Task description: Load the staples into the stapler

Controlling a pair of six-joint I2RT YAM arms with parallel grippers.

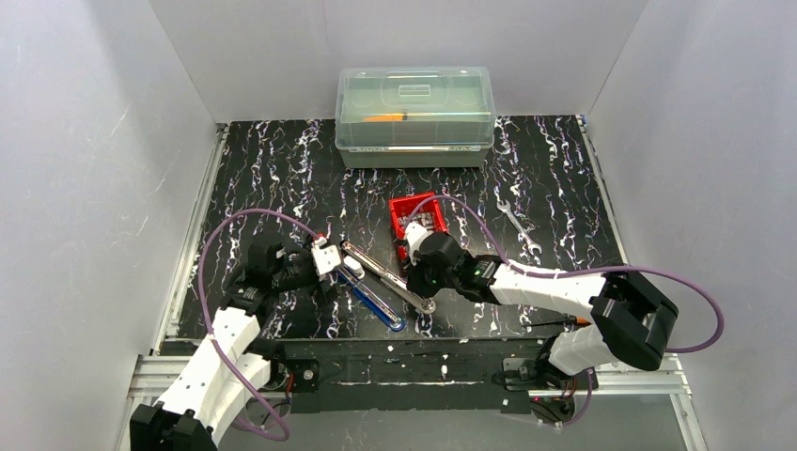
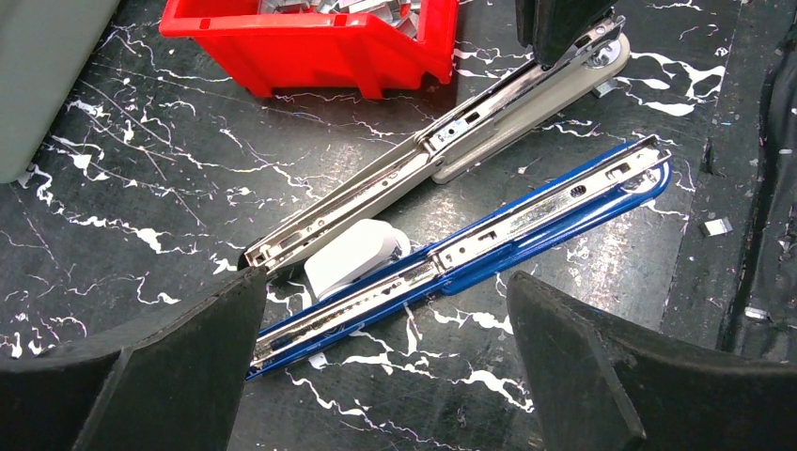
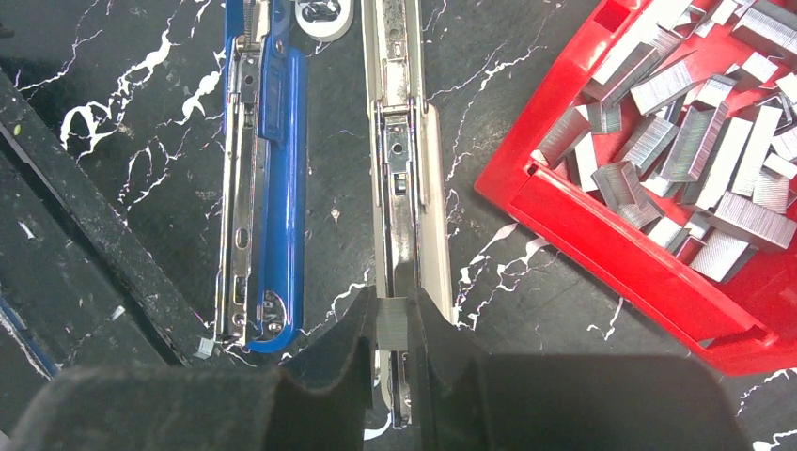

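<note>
The beige stapler [image 3: 436,211] lies opened out flat, its metal staple channel facing up. Alongside it is a blue stapler [image 3: 288,188], opened the same way. In the right wrist view, my right gripper is shut on a small grey staple strip [image 3: 392,323], held over the beige stapler's channel near its end. Whether the strip touches the channel I cannot tell. My left gripper stands open over the near end of the blue stapler, its fingers wide apart with nothing gripped. Loose staple strips [image 3: 691,141] fill the red bin [image 3: 620,258].
A white object [image 2: 352,256] sits between the staplers. Behind them stands a lidded grey-green toolbox [image 1: 414,158]; a wrench [image 1: 518,227] lies to the right. The back left of the table is clear.
</note>
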